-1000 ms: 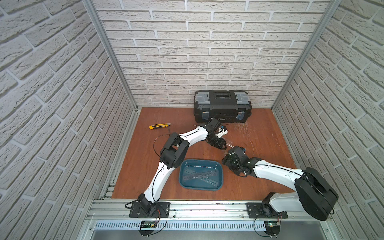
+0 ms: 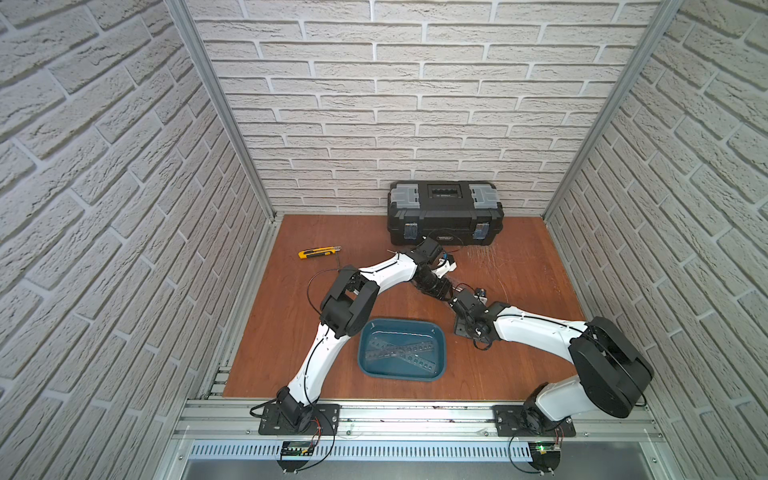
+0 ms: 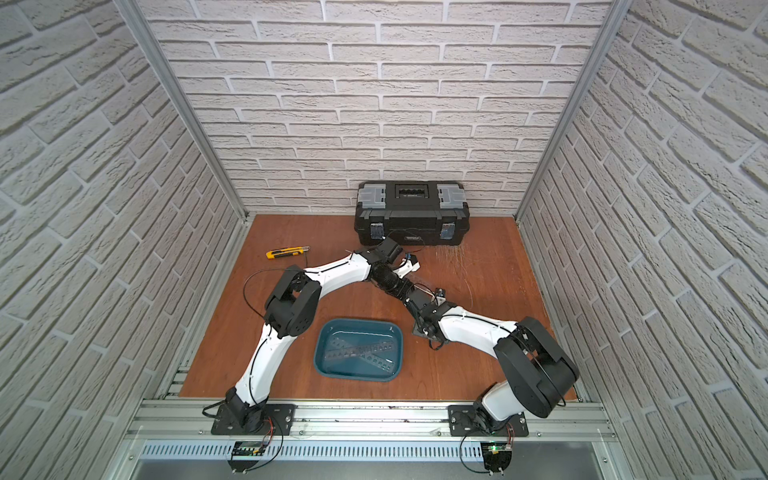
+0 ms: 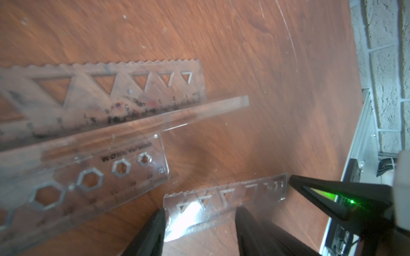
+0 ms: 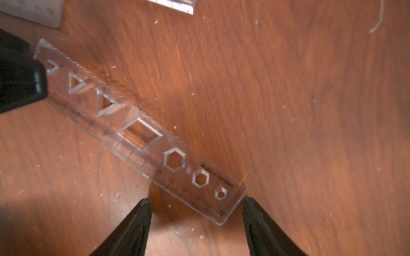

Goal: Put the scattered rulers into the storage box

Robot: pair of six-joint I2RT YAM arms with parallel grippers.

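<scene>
A clear ruler [image 5: 141,128] with cut-out shapes lies slanted on the table. Its hexagon end is by my right gripper, open, one fingertip close to the ruler's corner. At the other end of this ruler, a dark finger of my left gripper shows in the right wrist view; the left fingers are open around that end. More clear rulers lie further off in the left wrist view: one with triangles [image 4: 128,91], one with hexagons [image 4: 91,175], and one seen nearly edge-on [image 4: 205,111]. The blue-green storage box [image 2: 441,352] holds crossed rulers [image 2: 400,350].
A black toolbox [image 2: 445,216] stands at the back wall. A yellow utility knife [image 2: 319,252] lies at the back left. The two grippers are close together mid-table. Bare table lies left of the box and at the right.
My right arm has swung leftward and a little toward the back, its gripper turning. The left arm and the box look the same.
</scene>
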